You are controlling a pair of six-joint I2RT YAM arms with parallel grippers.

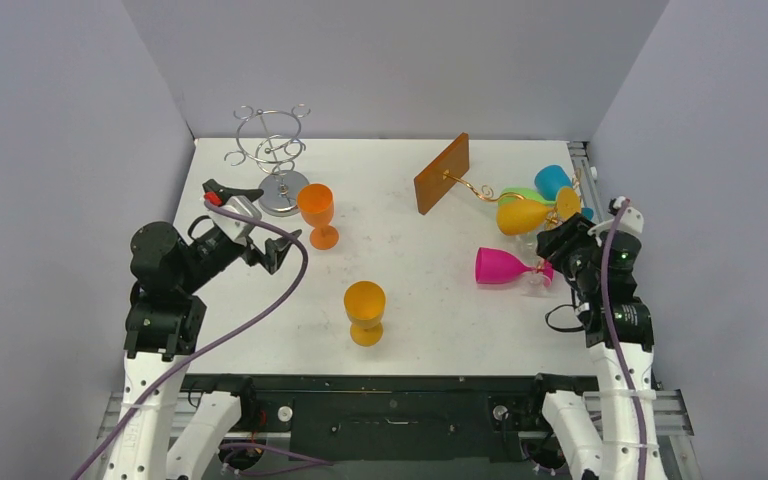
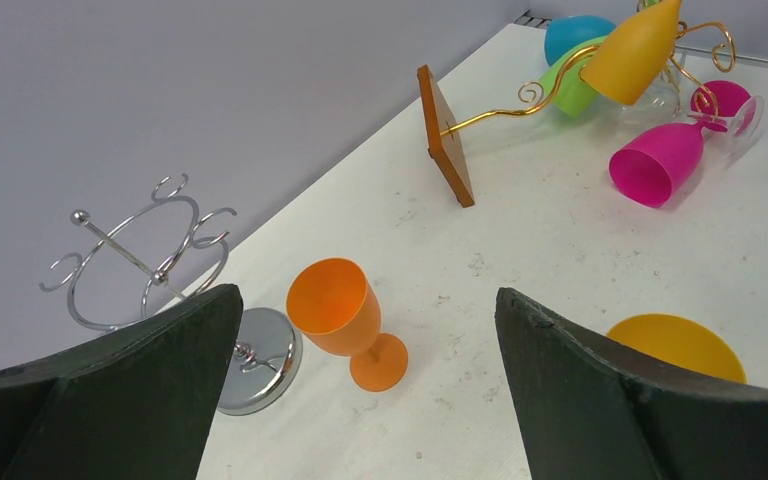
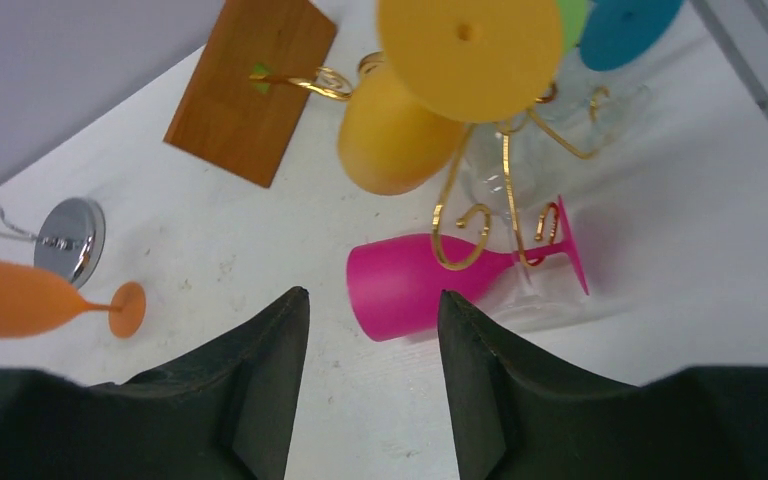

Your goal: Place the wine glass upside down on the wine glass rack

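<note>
An orange wine glass [image 1: 316,207] stands upright beside the upright silver rack [image 1: 272,146] at the back left. Nearer the front stands a yellow-orange wine glass [image 1: 365,307], also upright. On the right, a gold rack [image 2: 508,115] with a wooden base [image 1: 443,174] lies on its side among yellow, green, blue and clear glasses. A magenta glass [image 3: 410,283] lies sideways by its hooks. My left gripper [image 1: 273,222] is open near the orange glass, nothing between its fingers. My right gripper is part open above the table near the magenta glass; its fingers appear empty.
The yellow glass [image 3: 400,130] and a blue glass [image 1: 551,180] crowd the right side near the metal rail [image 1: 594,195]. Grey walls close the back and sides. The table [image 1: 420,260] is clear in the middle.
</note>
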